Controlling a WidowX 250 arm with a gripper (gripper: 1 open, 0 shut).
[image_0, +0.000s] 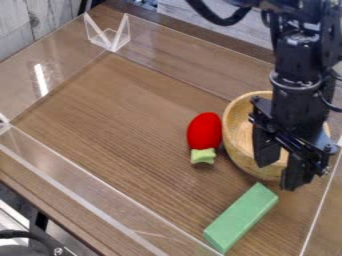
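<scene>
My dark robot gripper (278, 152) hangs over the yellow bowl (245, 118) on the right, open, its tips in front of the bowl's inside. A red oval object (205, 130) stands left of the bowl, with a small light green block (203, 156) at its lower end. A long green block (241, 217) lies on the wooden table below the gripper, apart from it.
The wooden table (107, 120) is mostly clear across the middle and left. A clear V-shaped piece (107, 30) sits at the back left. Raised edges border the table at left and back.
</scene>
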